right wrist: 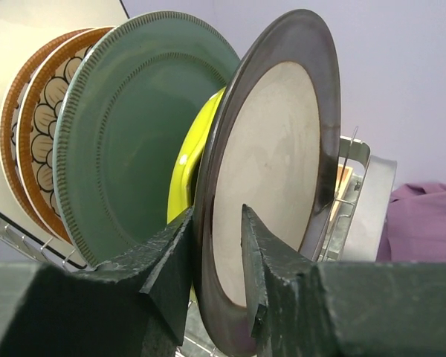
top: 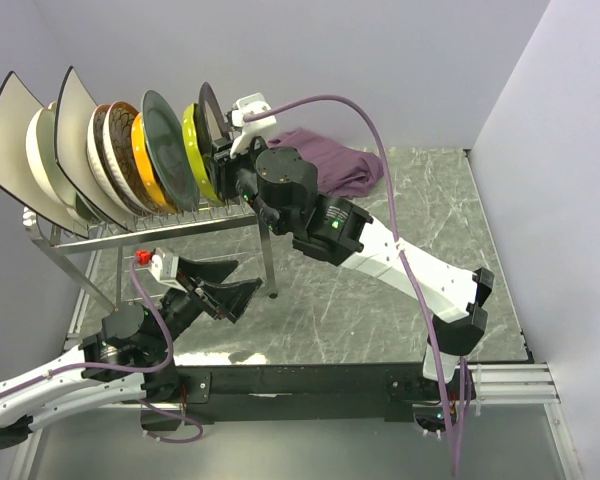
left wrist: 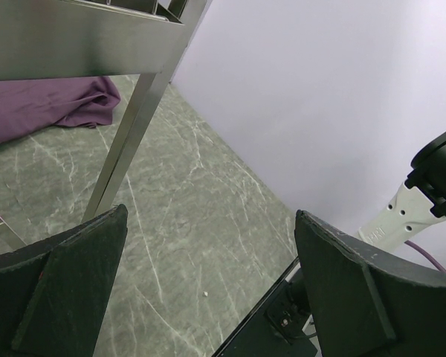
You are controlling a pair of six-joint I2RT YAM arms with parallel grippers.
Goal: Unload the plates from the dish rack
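Note:
Plates stand on edge along the dish rack [top: 160, 230] at the upper left of the top view. Rightmost is a dark-rimmed plate with a pale centre [right wrist: 271, 149]; a yellow-green dish [right wrist: 184, 175] leans just behind it, then a grey-green plate [right wrist: 134, 149]. My right gripper is part open, its fingers on either side of the dark-rimmed plate's near edge; a firm grip cannot be made out. The plate still sits in the rack. Below the rack's front, my left gripper [top: 242, 285] stands open with nothing between its fingers.
Farther left in the rack are an orange dish [top: 148, 165], brown-patterned plates [top: 120, 150] and tall cream square plates [top: 10, 150]. A purple cloth [top: 330, 165] lies behind the right arm. Bare marbled counter [top: 430, 200] spreads to the right.

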